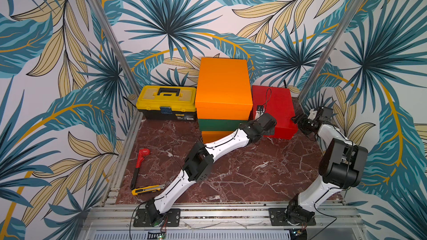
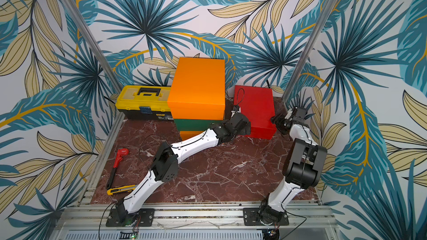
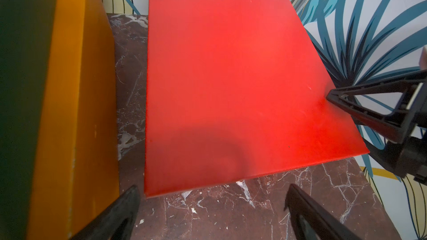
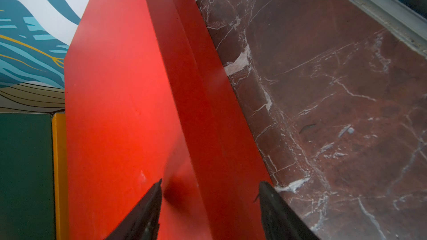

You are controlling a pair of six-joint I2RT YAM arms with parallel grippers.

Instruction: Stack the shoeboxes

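Note:
A red shoebox rests on the table right of the stack. The stack has an orange box on top, a green layer beneath and an orange layer at the bottom. At the red box's near left part is my left gripper, its fingers wide apart; in the left wrist view the red top lies ahead of them, with no box side gripped. Over on the box's right side, my right gripper is open too, its fingertips close to the long right edge. Whether they touch the box, I cannot tell.
A yellow and black toolbox stands left of the stack. On the left side of the table lie a red-headed tool and a yellow cutter. A narrow gap separates stack and red box. The front middle of the marble table is clear.

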